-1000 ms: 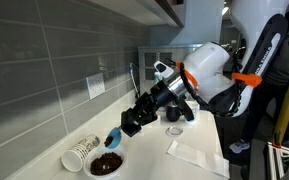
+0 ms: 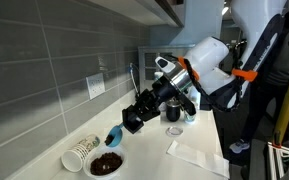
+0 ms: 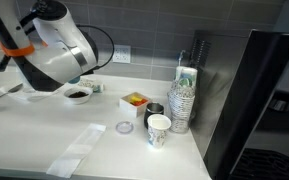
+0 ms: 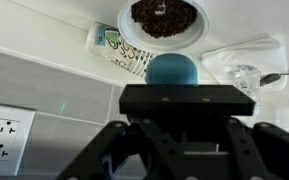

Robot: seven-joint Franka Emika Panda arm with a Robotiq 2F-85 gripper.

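Observation:
My gripper (image 2: 127, 126) is shut on a small blue cup-like object (image 2: 114, 137), held beside and above the near edge of a white bowl (image 2: 95, 173). Dark brown bits, perhaps beans, fill the bowl. In the wrist view the blue object (image 4: 172, 69) pokes out past the black gripper, with the bowl (image 4: 164, 43) just beyond it. What the blue object contains cannot be seen. From the second exterior view, the bowl (image 3: 78, 99) appears under the arm, whose bulk hides the gripper.
A printed white cup (image 2: 81, 153) lies on its side against the bowl by the wall. Farther along stand a small box (image 3: 136, 101), a dark canister (image 3: 156, 112), a patterned paper cup (image 3: 157, 132) and stacked cups (image 3: 180, 105). A white paper sheet (image 2: 198, 159) lies flat on the counter.
The arm and gripper body have shifted slightly, leaning a little differently. The blue object stays close to the bowl, still in the gripper.

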